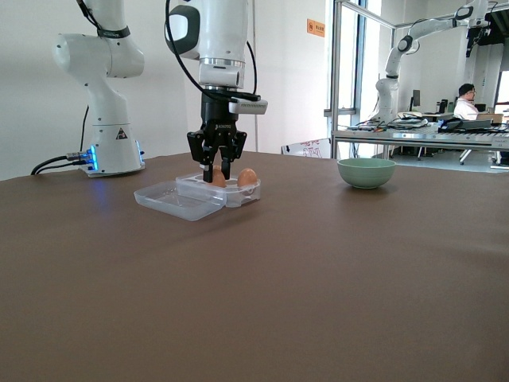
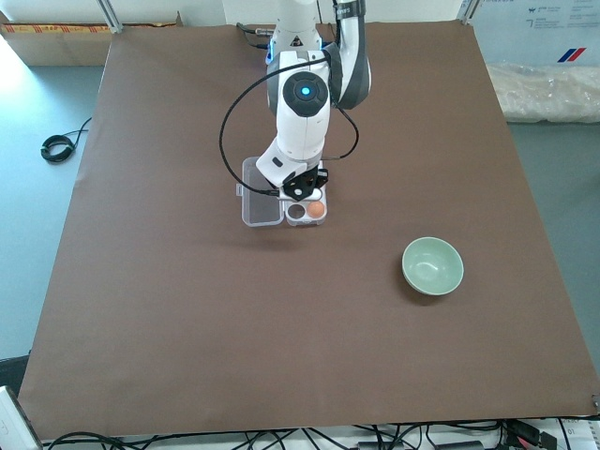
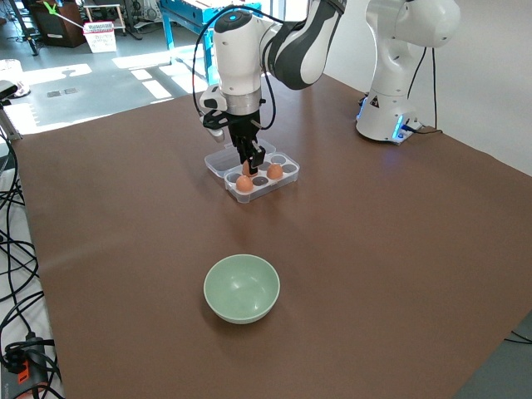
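Observation:
A clear plastic egg carton (image 3: 262, 187) with its lid folded back sits near the arm's base, holding several brown eggs, one (image 2: 317, 208) visible beside the arm in the left view. My black gripper (image 1: 216, 171) points down into the carton, its fingertips at an egg in the top view and among the eggs in the right view. Whether it is closed on that egg cannot be told. A pale green bowl (image 2: 432, 266) stands empty on the brown table, apart from the carton.
The brown table (image 2: 234, 328) is otherwise clear. Cables run along one edge, outside the work area. The base of my arm (image 3: 382, 116) stands behind the carton.

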